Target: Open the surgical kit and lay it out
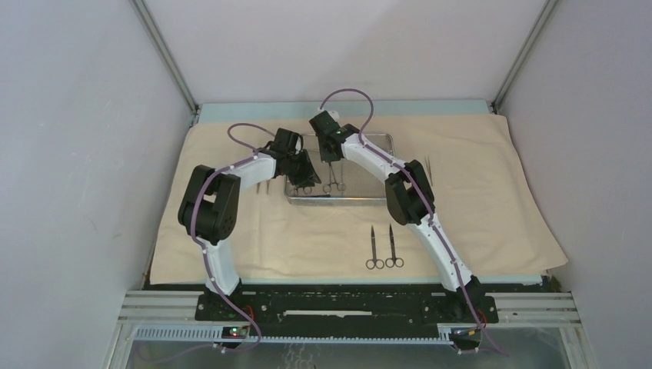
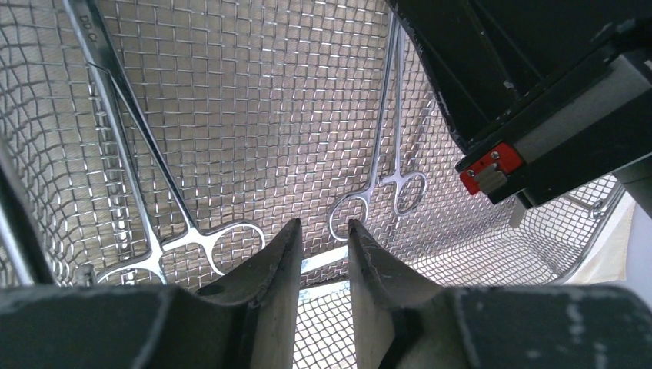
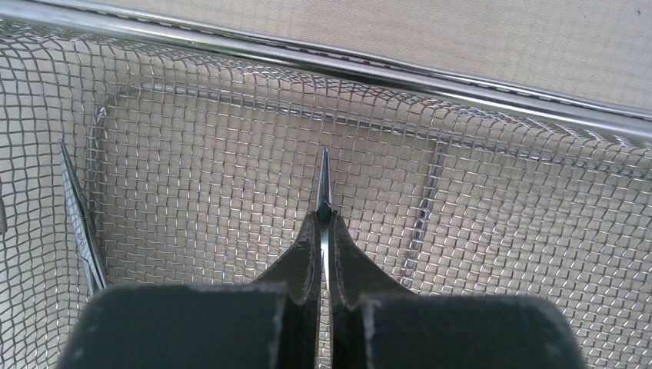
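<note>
The mesh tray (image 1: 360, 201) lies in the middle of the cloth, with instruments inside. My right gripper is shut inside it on the narrow upper end of a clamp (image 3: 324, 181), whose tip sticks out past the fingers; its ring handles (image 2: 367, 196) rest on the mesh. Over the tray's left part, my left gripper is part open with nothing between its fingers. Beside it lies another ringed instrument (image 2: 161, 204). Past the left fingertips a pair of flat metal strips (image 2: 324, 260) shows, partly hidden.
Two scissors (image 1: 374, 247) lie side by side on the cloth in front of the tray. Thin instruments lie left (image 1: 267, 187) and right (image 1: 429, 171) of it. The tray's raised rim (image 3: 323, 64) surrounds both grippers. Open cloth (image 1: 492, 200) spreads at the right.
</note>
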